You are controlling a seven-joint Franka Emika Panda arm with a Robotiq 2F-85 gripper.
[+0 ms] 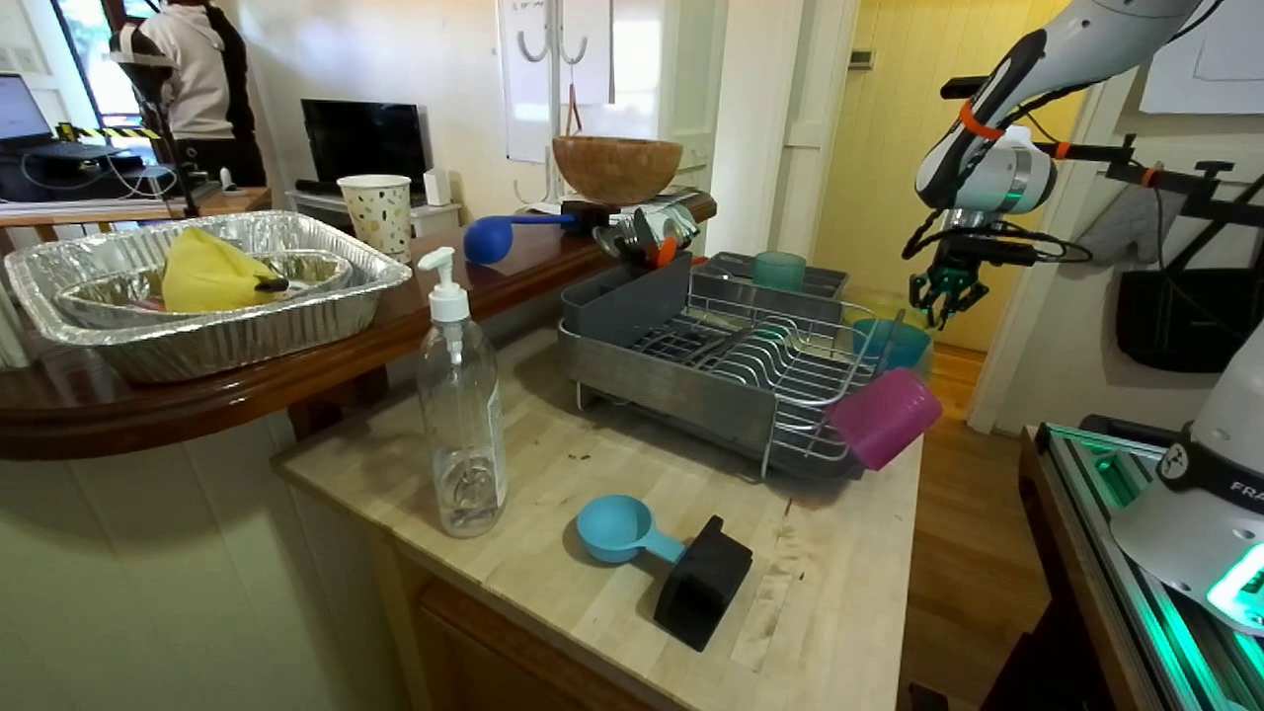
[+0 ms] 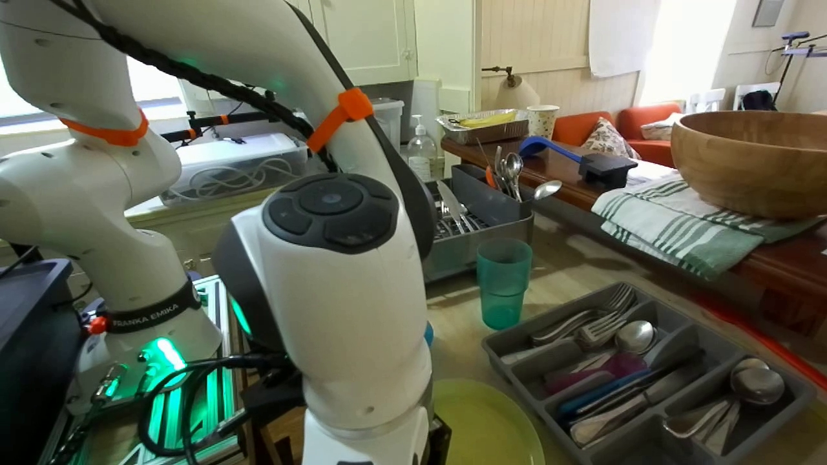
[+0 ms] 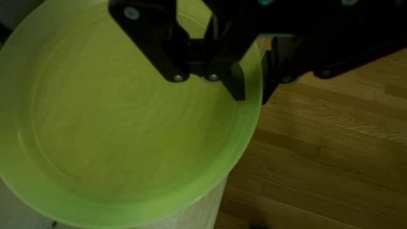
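A yellow-green plate (image 3: 126,126) fills most of the wrist view, lying near the counter's edge. My gripper is still open around its rim, one finger over the inside and the other outside it. In exterior view 1 the gripper (image 1: 944,310) shows behind the dish rack, beyond a teal cup (image 1: 895,344). Exterior view 2 shows part of the plate (image 2: 484,426) beside the arm; the gripper itself is hidden there by the wrist.
A grey cutlery tray (image 2: 496,352) with forks, knives and spoons lies close beside the plate, and a green tumbler (image 2: 504,283) stands behind it. The dish rack (image 1: 675,385) holds a tilted magenta cup (image 1: 886,417). Past the counter's edge is open floor (image 3: 324,160).
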